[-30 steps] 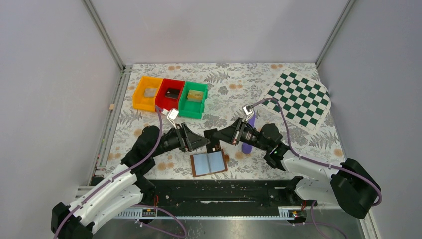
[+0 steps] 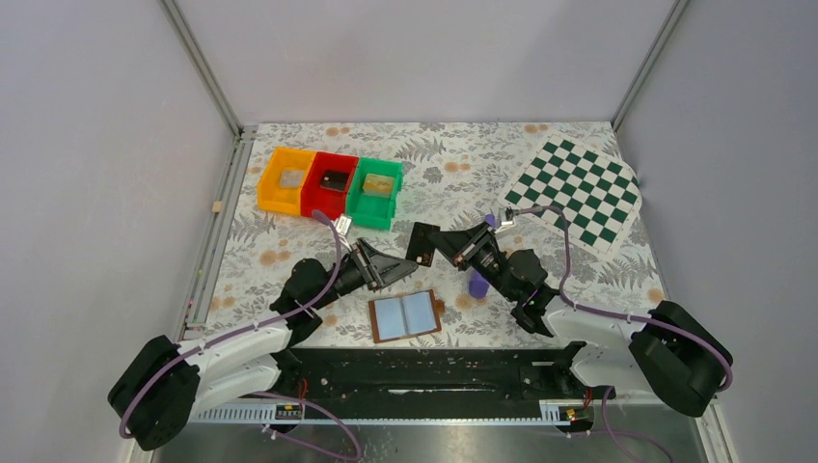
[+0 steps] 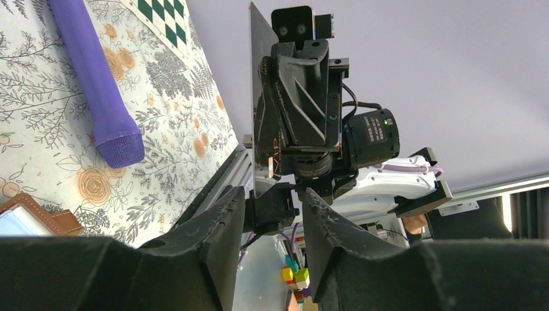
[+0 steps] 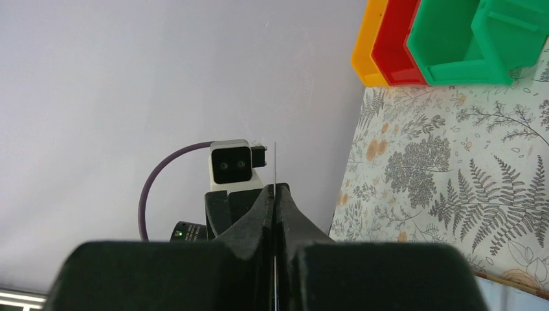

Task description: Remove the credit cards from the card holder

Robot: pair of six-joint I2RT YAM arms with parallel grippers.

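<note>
A black card point(image 2: 422, 243) stands between the two arms in the top view, its upper right part pinched by my right gripper. Edge-on, the card is a thin line in the right wrist view. My left gripper is open at the card's lower left side; the card's lower end shows in the gap between its fingertips, though I cannot tell whether they touch it. Below both grippers lies the brown card holder point(image 2: 405, 315), spread open with two pale inner panels. A gold card point(image 2: 378, 185), a dark card point(image 2: 335, 181) and a pale card point(image 2: 291, 178) lie in bins.
Yellow point(image 2: 280, 202), red point(image 2: 324, 204) and green point(image 2: 370, 215) bins stand side by side at the back left. A purple microphone-like object point(image 3: 97, 84) lies partly under the right arm. At the back right is a checkered board point(image 2: 579, 193). The back middle is free.
My right gripper has moved the black card away from the holder, toward the back and slightly right in the top view. The left gripper has come rightward to the card's edge.
</note>
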